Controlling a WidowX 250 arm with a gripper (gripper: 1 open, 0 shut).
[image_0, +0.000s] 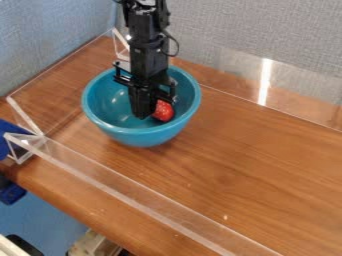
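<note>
A teal bowl sits on the wooden table toward the upper left. My black gripper reaches down from above into the bowl, its fingertips low inside it. A red strawberry-like object lies in the bowl just right of the fingers, partly behind them. The gripper looks shut, with nothing clearly between its fingers.
A clear plastic rail runs along the table's near-left edge, with blue items beyond it at the left. Grey padded walls stand behind. The right and front of the table are clear.
</note>
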